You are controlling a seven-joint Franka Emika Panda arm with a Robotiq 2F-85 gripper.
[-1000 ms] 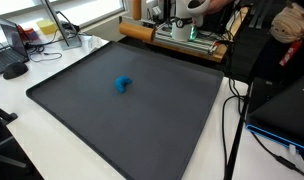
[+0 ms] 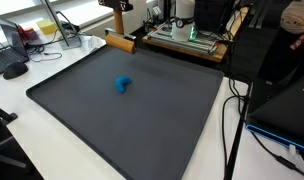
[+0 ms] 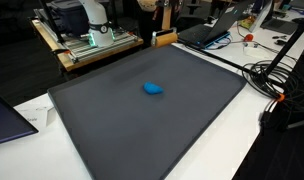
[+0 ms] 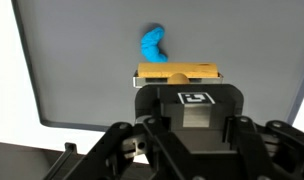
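A small wooden roller with a metal frame (image 2: 119, 43) hangs near the far edge of the dark board (image 2: 122, 110), its handle pointing up. My gripper (image 2: 117, 5), cut off by the top of exterior view 1, is shut on that handle. In the wrist view the roller's wooden bar (image 4: 177, 71) lies across the view, just beyond the gripper, whose fingers are mostly hidden. On the board rests a curved blue piece (image 2: 122, 84), which looks like dough. It lies apart from the roller, close by it in the wrist view (image 4: 152, 43).
Around the blue piece the board (image 3: 142, 130) is bare. Behind it stands a wooden-edged shelf (image 3: 92, 48) with several items. Cables (image 3: 277, 75) and a laptop (image 2: 17, 38) lie off the board's edges.
In exterior view 1 the roller has moved left and nearer since a second ago. The gripper sits slightly lower in exterior view 1 than about a second ago. The blue piece is unmoved.
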